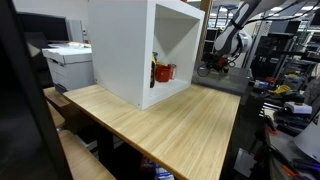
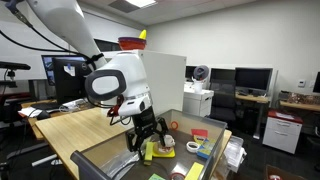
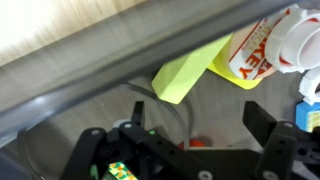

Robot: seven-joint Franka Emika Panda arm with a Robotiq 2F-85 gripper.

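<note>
My gripper (image 2: pixel 143 146) is over the grey bin (image 2: pixel 104 148) in exterior view 2, its fingers pointing down among the things inside. In the wrist view the gripper stands open, a black fingertip (image 3: pixel 120 140) on the left and another on the right. A light green block (image 3: pixel 188 70) lies just above the gap in that picture, against the bin's grey wall, with nothing visibly clasped. Beside it are a yellow object (image 3: pixel 243 62) and a white cup-like item (image 3: pixel 294 41). Exterior view 1 shows only the distant arm (image 1: pixel 232 45).
The bin's wall (image 3: pixel 130 62) crosses close to the gripper. Colourful small items (image 3: pixel 122 171) lie near the left finger. A wooden table (image 2: pixel 80 128) is beside the bin, and a white shelf unit (image 1: pixel 126 50) stands on a table in exterior view 1.
</note>
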